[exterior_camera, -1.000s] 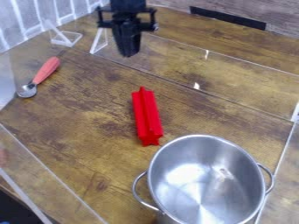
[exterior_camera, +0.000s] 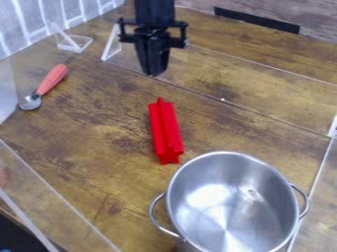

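Observation:
My black gripper hangs over the back of the wooden table, pointing down, high above and behind a red bar-shaped object lying lengthwise near the middle. Its fingers are shut. A large steel pot with two side handles stands at the front right. An ice-cream scoop with a pink-red handle lies at the left.
Clear plastic brackets stand at the back left by a white brick-patterned wall. Clear panels edge the table at left and right. Bare wood surrounds the red object.
The gripper is lower in the view than about a second ago and slightly further right. The red object, scoop and pot are unmoved.

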